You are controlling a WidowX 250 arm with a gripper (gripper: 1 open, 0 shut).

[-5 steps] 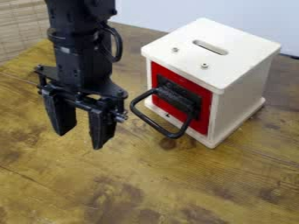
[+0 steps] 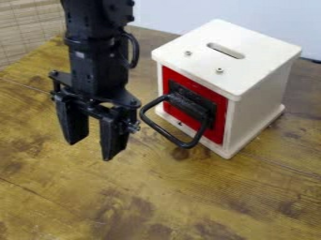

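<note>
My black gripper hangs at the left of the view, fingers pointing down and apart, with nothing between them. To its right stands a white wooden box with a slot and two screws on top. Its red front panel faces toward my gripper and carries a dark hatch with a black loop handle sticking out low, just to the right of my fingers and apart from them.
Bare wooden table fills the foreground and right. A woven mat lies at the back left, and a pale wall runs behind the box.
My gripper has shifted slightly to the right. The box and its handle are unchanged.
</note>
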